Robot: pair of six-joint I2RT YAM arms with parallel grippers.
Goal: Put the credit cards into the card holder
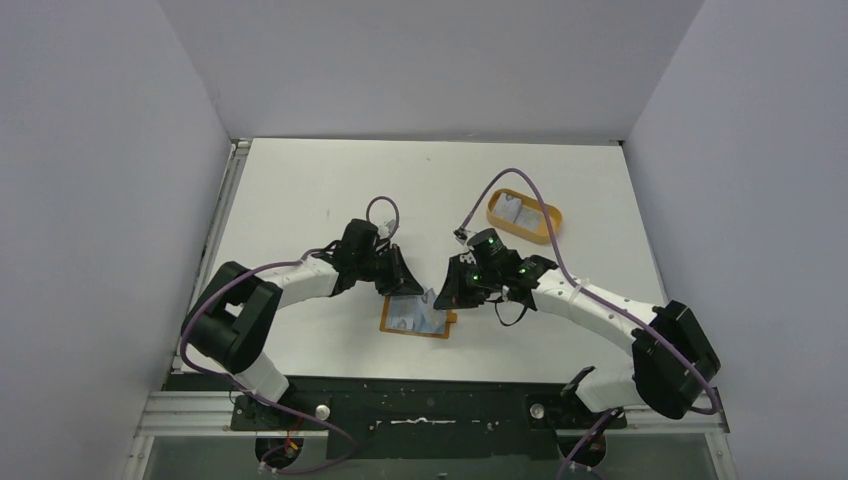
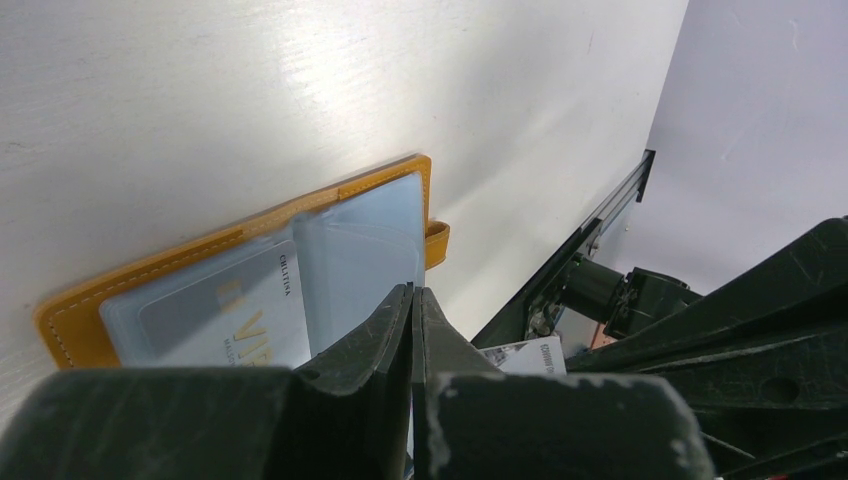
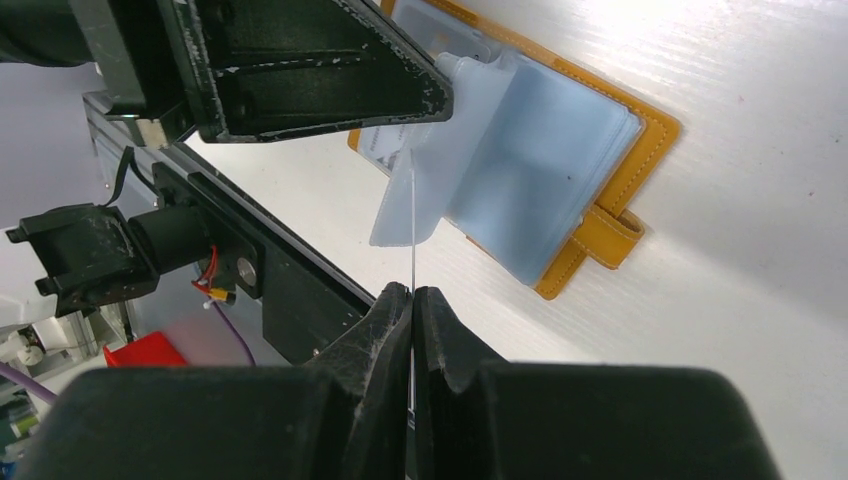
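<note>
An open tan card holder [image 2: 180, 250] with blue plastic sleeves [image 3: 540, 170] lies at the table's front middle, cards showing in some sleeves. My left gripper is shut over the holder, nothing clearly between its fingers, near a lifted sleeve [image 3: 440, 190]. My right gripper is shut on a thin card, seen edge-on as a pale line in the right wrist view, beside that lifted sleeve. In the left wrist view part of the card shows behind the fingers, and the left gripper's body hides part of the holder.
A tan tray [image 1: 532, 230] with cards inside stands at the back right. The back and left of the table [image 1: 320, 180] are otherwise clear. The dark front edge lies close to the holder.
</note>
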